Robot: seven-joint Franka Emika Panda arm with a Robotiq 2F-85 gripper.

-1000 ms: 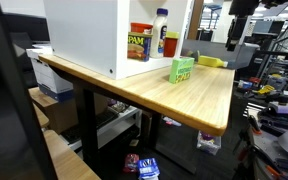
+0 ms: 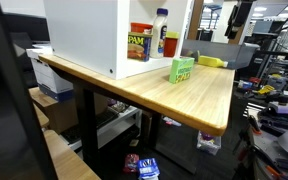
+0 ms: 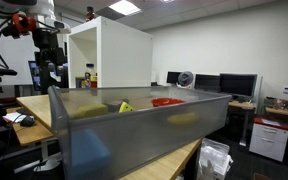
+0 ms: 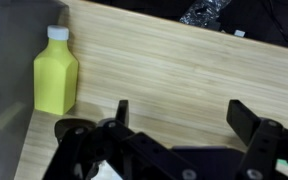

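A yellow bottle with a white cap (image 4: 56,75) lies on the wooden table (image 4: 174,65) at the left of the wrist view, beside a grey wall. My gripper is open, its two dark fingers wide apart over bare wood and nothing between them. The bottle is outside the fingers, to their left. In the first exterior view the arm hangs at the upper right, above the far end of the table, where a yellow bottle (image 2: 213,62) lies. A green box (image 2: 181,69) stands nearer the shelf.
A white shelf unit (image 2: 84,35) holds a Spam can (image 2: 139,42), a white bottle (image 2: 159,32) and a red-labelled jar (image 2: 171,45). A grey bin (image 3: 154,131) with yellow and red things inside fills the second exterior view's foreground. Between box and table edge, the wood is clear.
My gripper appears slightly higher at the top right of the first exterior view than before. The objects on the table and shelf stay where they were.
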